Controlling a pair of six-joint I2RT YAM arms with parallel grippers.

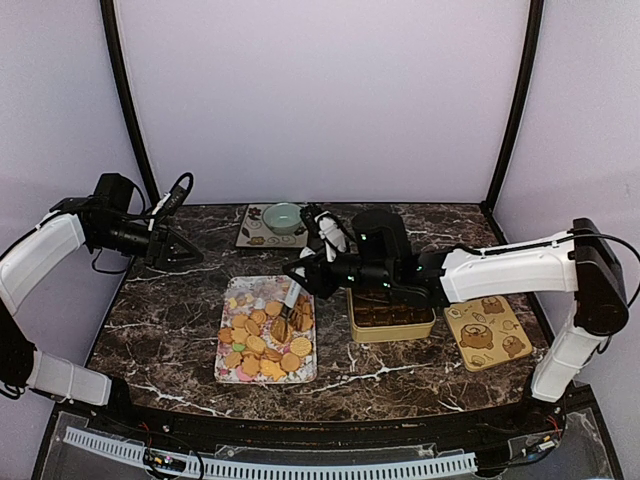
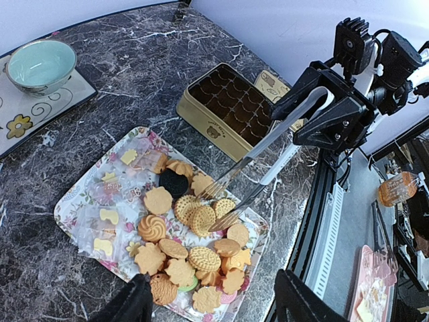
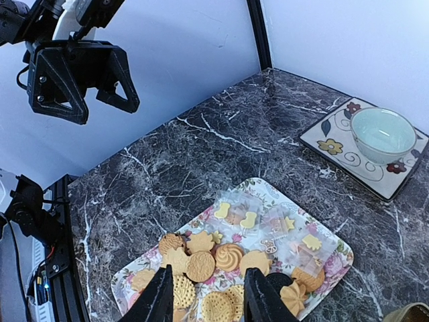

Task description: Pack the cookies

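Observation:
My right gripper (image 1: 308,273) is shut on a pair of metal tongs (image 2: 273,170), which reach down into the cookies. Their two prongs stand apart, on either side of round ridged cookies (image 2: 202,219); whether they grip one I cannot tell. Many loose cookies (image 3: 201,266) and several clear-wrapped pieces (image 2: 107,225) cover the floral tray (image 2: 68,202). The tan tin (image 1: 390,334), with a brown divided insert (image 2: 228,94), is uncovered to the right of the tray. Off to the left, my left gripper (image 1: 182,256) hangs open and empty above the table.
A bear-patterned tan lid (image 1: 489,332) lies right of the tin. Behind the cookie tray, a pale green bowl (image 1: 282,218) rests on a patterned tray (image 3: 328,149). Bare marble table (image 1: 160,340) lies left of the cookies.

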